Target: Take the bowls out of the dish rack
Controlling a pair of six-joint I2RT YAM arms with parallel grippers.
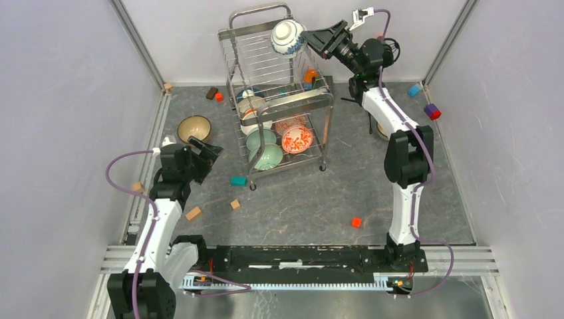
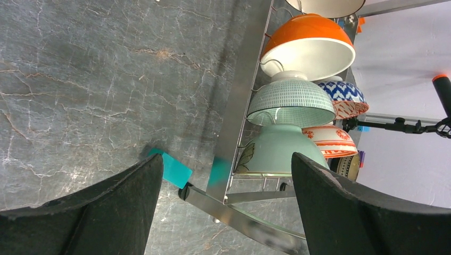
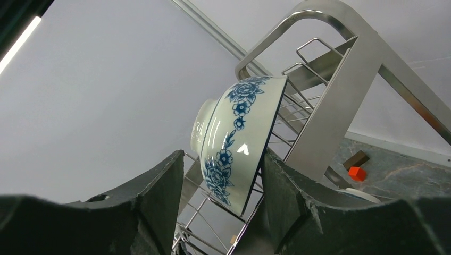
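Observation:
A blue-and-white bowl [image 1: 286, 40] [image 3: 234, 143] stands on edge on the upper tier of the steel rack [image 1: 292, 101]. My right gripper [image 1: 309, 38] is at its right side, fingers apart around the near rim; contact is unclear. The lower tier holds several bowls, including green [image 1: 269, 157] [image 2: 276, 149], orange [image 2: 308, 40] and red-patterned [image 1: 296, 139] ones. My left gripper [image 1: 205, 151] is open and empty, left of the rack, facing the lower bowls.
A tan bowl [image 1: 194, 126] lies on the floor left of the rack. Small blocks are scattered about, including teal [image 1: 238, 181] and red [image 1: 356, 222] ones. Walls bound both sides and the back; the front floor is largely clear.

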